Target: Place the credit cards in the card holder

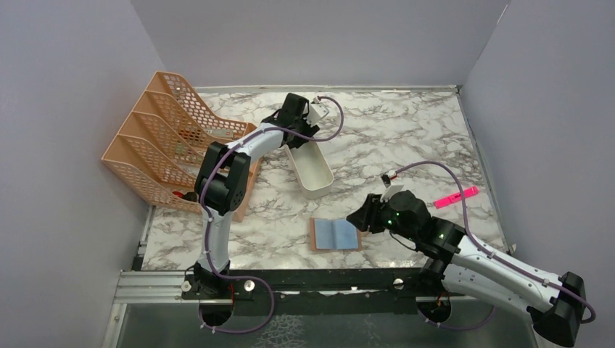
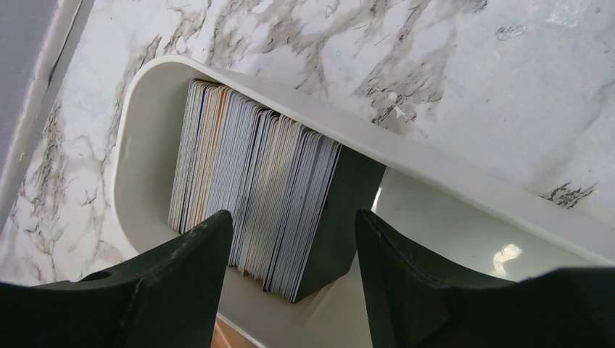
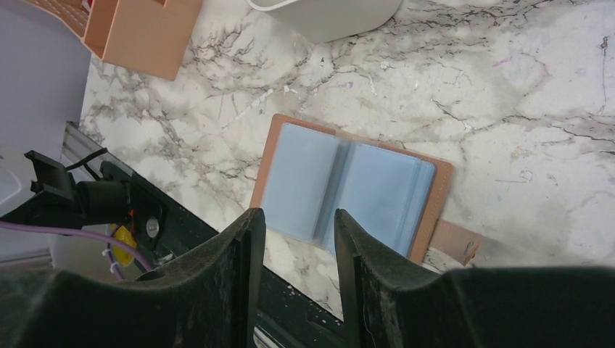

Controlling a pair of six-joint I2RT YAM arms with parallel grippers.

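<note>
A stack of cards (image 2: 246, 185) stands on edge inside a white oblong container (image 1: 315, 174), a dark panel at one end. My left gripper is open just above the stack, fingers either side of its right part; in the top view it covers the container's far end. The card holder (image 3: 297, 177), a brown-backed thing with clear sleeves over light blue panels, lies flat near the front edge. My right gripper hangs over its right side, part open, nothing seen between its fingers.
An orange compartmented rack (image 1: 145, 167) fills the left. A pink object (image 1: 457, 196) lies at the right. Grey walls bound the left, back and right; the marble table (image 1: 391, 123) is clear at back right.
</note>
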